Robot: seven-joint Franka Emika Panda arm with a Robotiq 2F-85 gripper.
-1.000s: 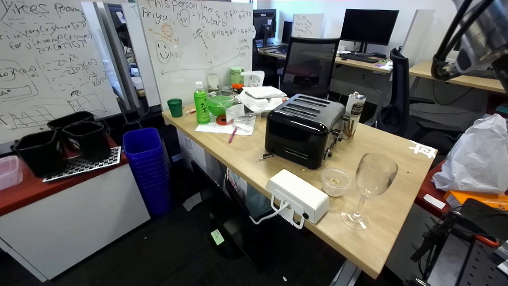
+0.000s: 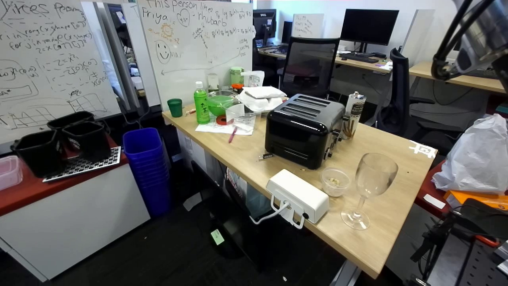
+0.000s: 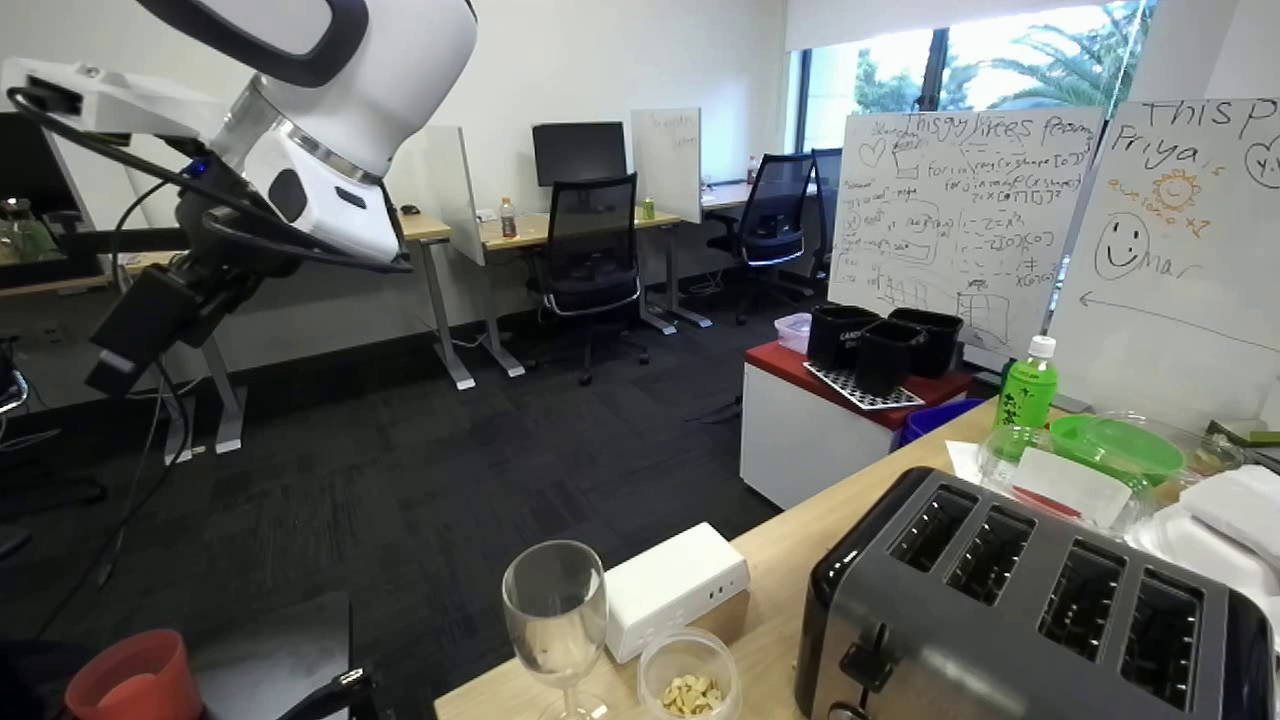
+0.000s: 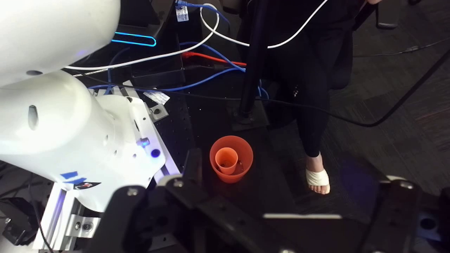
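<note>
My gripper is spread open in the wrist view, one dark finger at the left and the other at the right, with nothing between them. Beyond and below it, a small orange cup point(image 4: 226, 158) sits inside a larger orange container point(image 4: 248, 154) on a dark surface. The same reddish container point(image 3: 132, 684) shows at the lower left of exterior view 2, well below the raised gripper point(image 3: 118, 348). A wine glass point(image 2: 376, 175) stands upright on the table, beside a clear cup point(image 2: 335, 182) with pale pieces inside. Both are far from the gripper.
A black toaster point(image 2: 304, 131) and a white power strip point(image 2: 299, 195) occupy the wooden table point(image 2: 390, 205). A green bottle point(image 2: 202, 105) and clutter crowd its far end. Cables point(image 4: 215, 76) cross near the arm base. A person's foot point(image 4: 317, 179) is on the floor nearby.
</note>
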